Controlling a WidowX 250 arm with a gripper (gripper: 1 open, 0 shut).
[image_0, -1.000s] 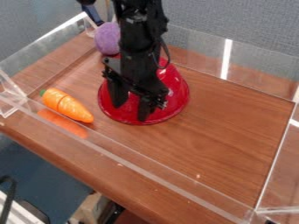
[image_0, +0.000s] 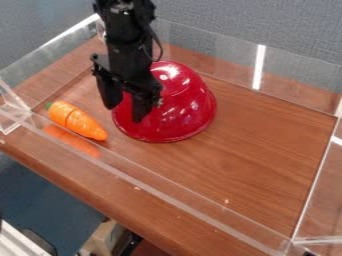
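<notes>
My black gripper (image_0: 127, 88) hangs from above over the left side of a glossy red bowl (image_0: 178, 115), which is upside down or dome-shaped on the wooden surface. Its fingers point down; whether they are open or shut is unclear against the dark body. An orange toy carrot (image_0: 76, 121) lies to the left of the bowl, apart from it, near the clear left wall.
A wooden tabletop (image_0: 241, 180) is bordered by clear plastic walls. The right and front parts of the surface are clear. A grey wall stands behind, and some hardware is below the table edge at lower left.
My gripper has moved left and up across the red bowl, uncovering more of it. The purple object behind at the upper left is now hidden. The carrot has not moved.
</notes>
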